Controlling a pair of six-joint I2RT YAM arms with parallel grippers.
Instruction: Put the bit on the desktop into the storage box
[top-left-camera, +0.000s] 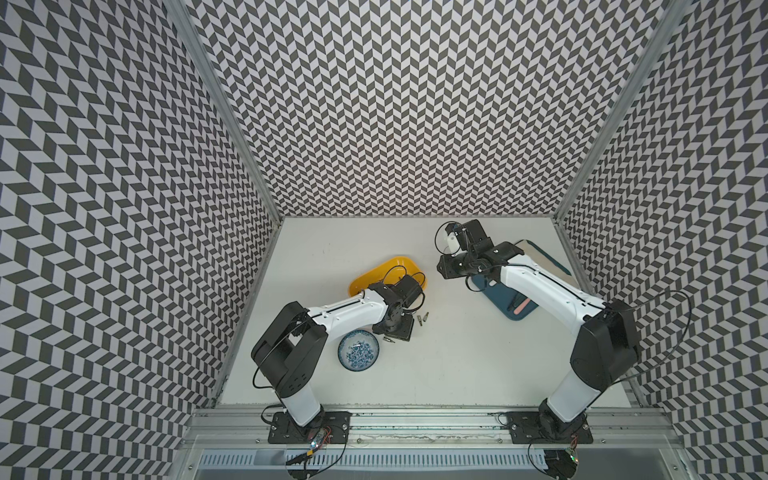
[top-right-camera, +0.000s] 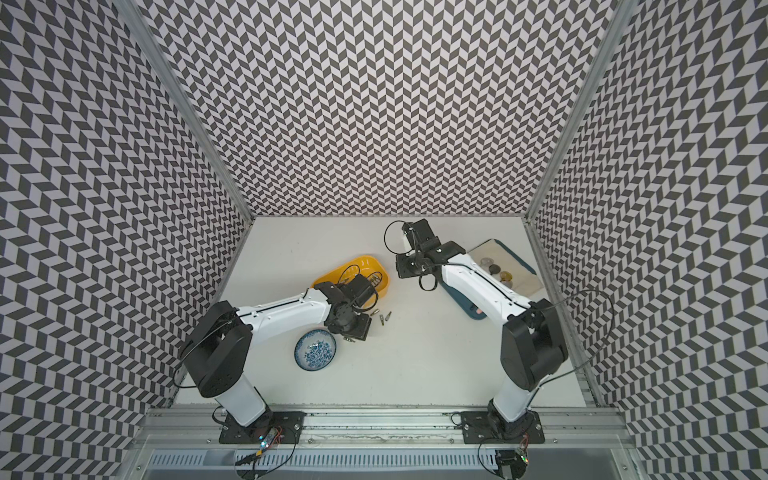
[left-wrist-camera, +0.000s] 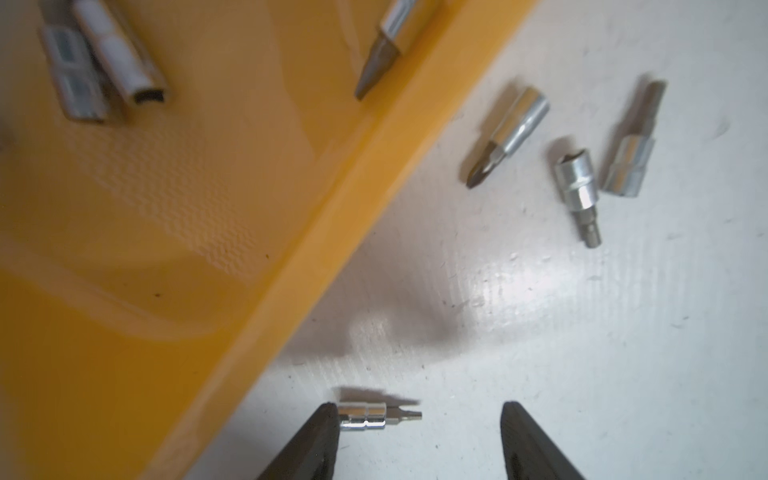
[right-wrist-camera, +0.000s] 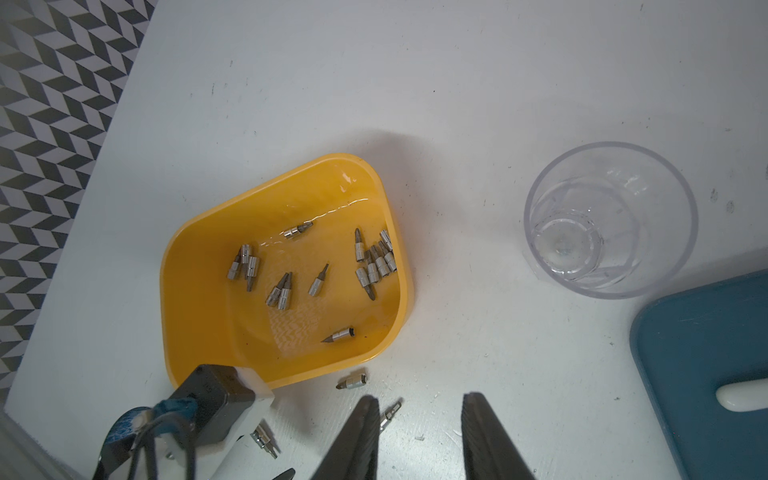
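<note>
A yellow storage box (right-wrist-camera: 280, 200) holds several metal bits. On the desktop beside it, in the left wrist view, lie a cross-tip bit (left-wrist-camera: 520, 120), a short bit (left-wrist-camera: 577, 180), a longer bit (left-wrist-camera: 628, 164) and a bit (left-wrist-camera: 364, 414) nearer the fingers. My left gripper is open over the desk at the box's edge, that last bit by its left finger, nothing seen between the fingers. My right gripper stands open above the desk, right of the box, with nothing seen between its fingers.
A clear cup (right-wrist-camera: 608, 264) stands right of the box. A blue tray (right-wrist-camera: 688, 336) with items is at the right. A blue patterned bowl (top-left-camera: 358, 360) sits below the left arm. The front middle of the desk is clear.
</note>
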